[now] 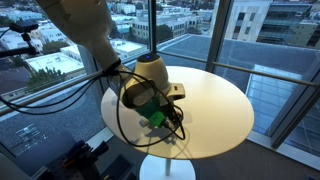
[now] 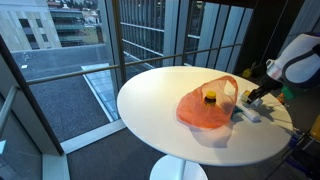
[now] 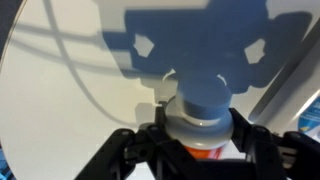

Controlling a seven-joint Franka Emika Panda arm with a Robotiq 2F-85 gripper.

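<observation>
My gripper is shut on a round grey-topped object [image 3: 203,98], which looks like a bottle or canister, with a white rim and some orange-red below. Dark fingers [image 3: 148,145] press against it from both sides. In exterior view 2 my gripper [image 2: 256,97] is low over the right side of the table, and what it holds is too small to make out there. Exterior view 1 shows mostly the arm [image 1: 150,75], which hides the fingers.
An orange translucent bag [image 2: 200,113] lies on the white round table [image 2: 150,98], with a yellow and black item [image 2: 210,97] at it. A pale flat object [image 2: 247,113] lies beside the gripper. The table's left side is clear. Loose cables hang around the arm.
</observation>
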